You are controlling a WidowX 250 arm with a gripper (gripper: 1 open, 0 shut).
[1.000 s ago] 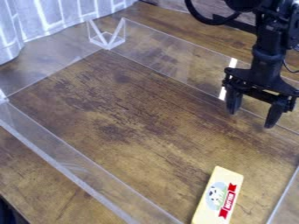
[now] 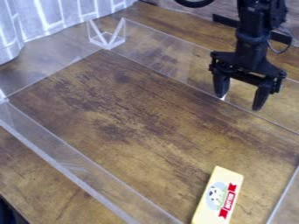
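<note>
My black gripper (image 2: 243,89) hangs at the upper right, over the far edge of the clear-walled enclosure, its two fingers spread open with nothing between them. A cream-yellow rectangular item (image 2: 218,199) with a red and white label lies flat on the wooden floor at the bottom right, well below the gripper.
Transparent walls (image 2: 82,165) bound the brown wooden surface (image 2: 122,118). A small white frame-like piece (image 2: 107,41) stands at the top left, near a white curtain (image 2: 35,17). The middle of the floor is clear.
My gripper has moved left and upward compared with about a second ago. The yellow item has not moved.
</note>
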